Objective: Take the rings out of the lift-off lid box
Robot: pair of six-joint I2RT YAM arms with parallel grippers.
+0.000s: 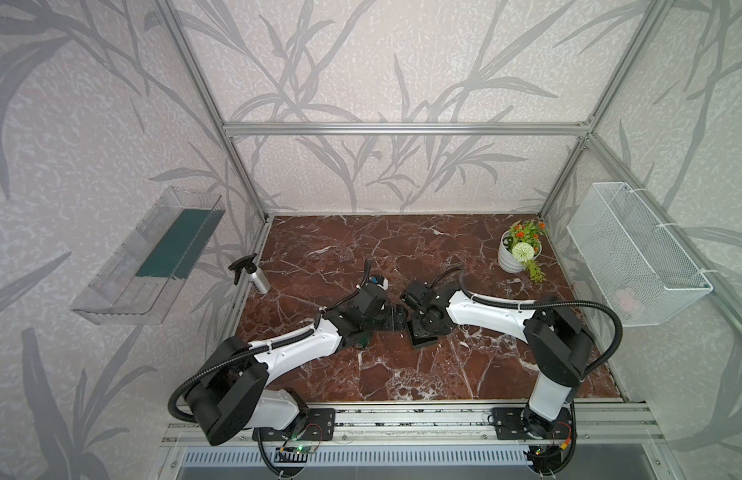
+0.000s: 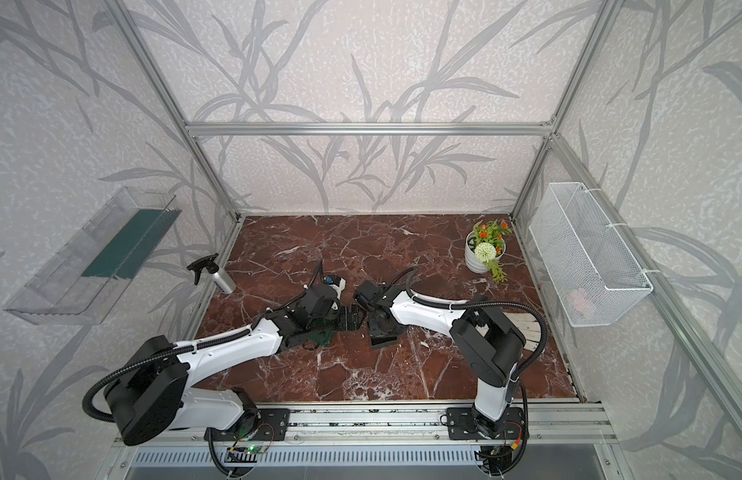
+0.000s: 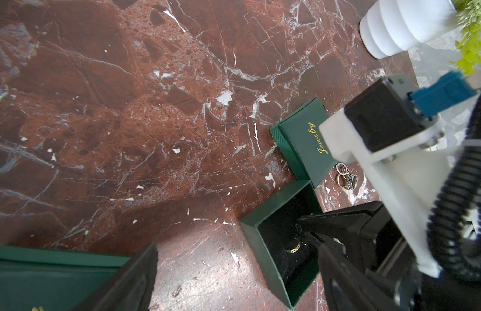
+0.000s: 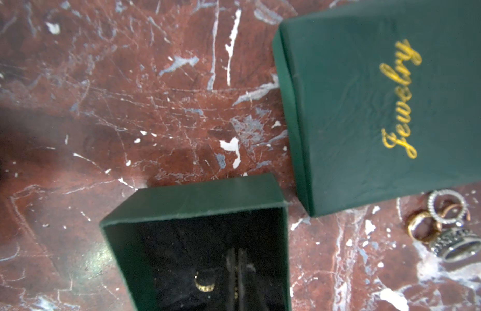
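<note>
The open green box (image 4: pixel 199 199), lined in black, stands on the table in both wrist views. My right gripper reaches inside it, its fingers nearly together with gold specks between them: it is shut on a mostly hidden gold ring (image 4: pixel 236 273). Left of the fingers, a gold ring (image 4: pixel 204 286) is partly sunk in the lining. Touching or close to the box's far corner lies the green lid (image 4: pixel 349 108) marked "Jewelry". Several loose rings (image 4: pixel 460 247) lie beside that lid. My left gripper is open, nothing between its fingers, left of the box.
Another green box (image 3: pixel 48 280) is cut off at the left wrist view's lower corner. A white flowerpot (image 1: pixel 511 254) stands back right; a spray bottle (image 1: pixel 257 277) is at the left. The table's back half is mostly clear.
</note>
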